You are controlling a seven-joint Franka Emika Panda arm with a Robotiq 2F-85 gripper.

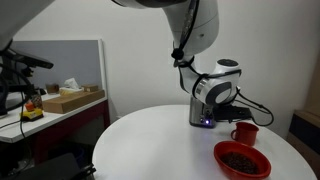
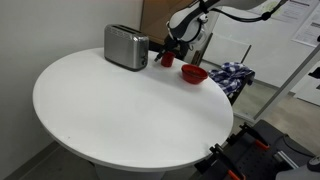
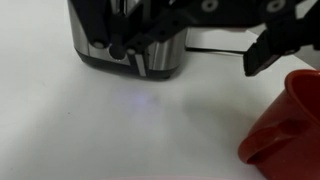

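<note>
A red mug stands upright on the white table behind the red bowl. In the wrist view the mug fills the lower right, its handle turned left. My gripper is open, with bare tabletop showing below its spread dark fingers and the mug off to their right. Seen from the first exterior camera, the gripper hangs just above and left of the mug, apart from it. The bowl holds something dark; its contents are too small to make out.
A silver toaster stands left of the mug, close to the gripper; in the wrist view the toaster lies just beyond the fingers. A blue-and-white cloth lies at the table's edge past the bowl. Most of the white table is clear.
</note>
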